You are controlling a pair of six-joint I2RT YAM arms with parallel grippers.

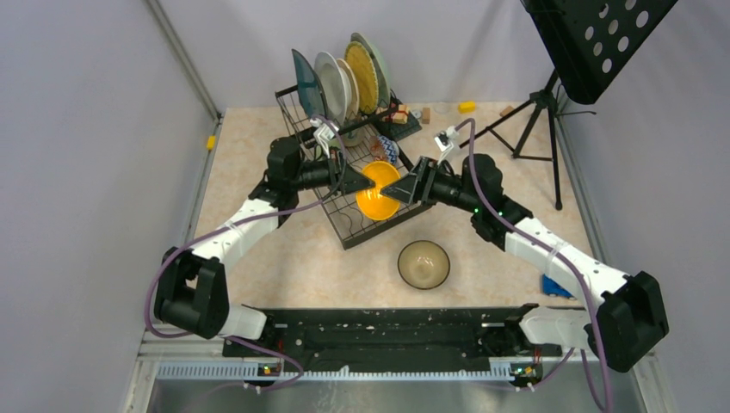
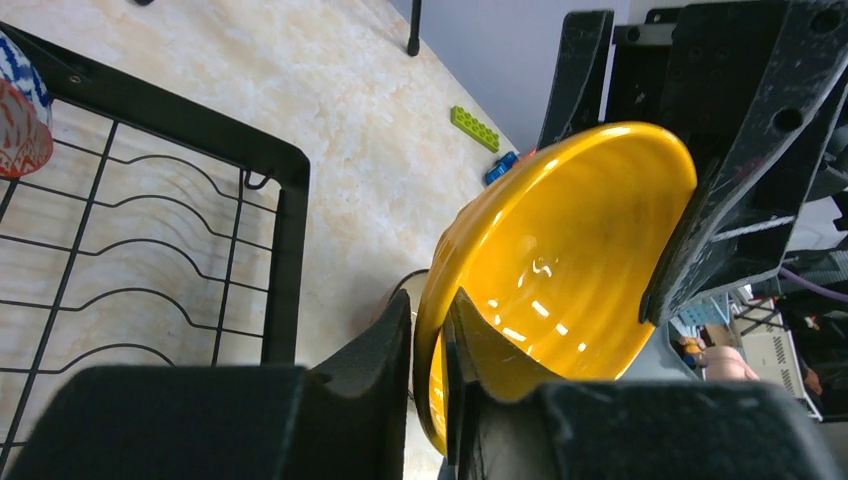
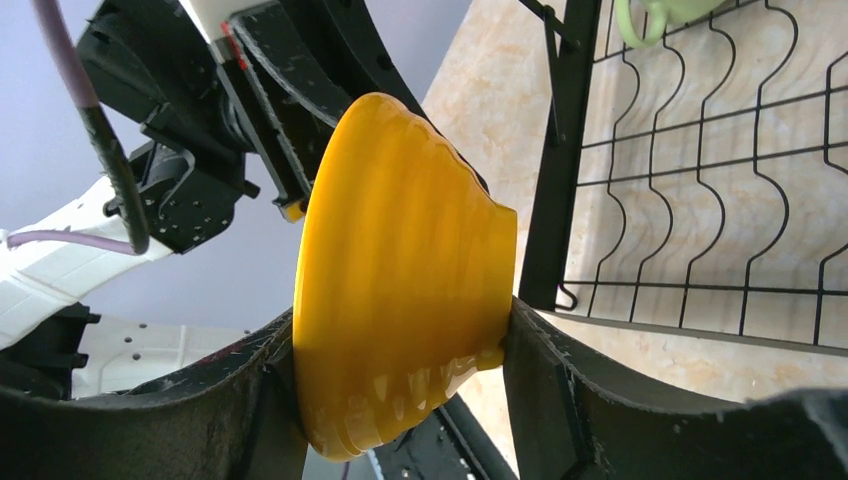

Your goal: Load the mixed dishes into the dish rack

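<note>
An orange bowl [image 1: 376,196] is held on edge over the dish rack [image 1: 358,235], between both grippers. In the left wrist view, my left gripper has its fingertips either side of the bowl's rim [image 2: 531,257]. My right gripper has the bowl between its fingers in the right wrist view. Plates [image 1: 334,84] stand upright in the rack's back section; a patterned cup [image 2: 20,117] and a green mug [image 3: 655,15] sit in the rack. A glass bowl [image 1: 423,264] lies on the table in front.
A black tripod stand [image 1: 538,129] is at the back right. Small blocks [image 1: 467,107] lie along the back of the table. A blue item [image 1: 555,286] is at the front right. Free table space lies left of and in front of the rack.
</note>
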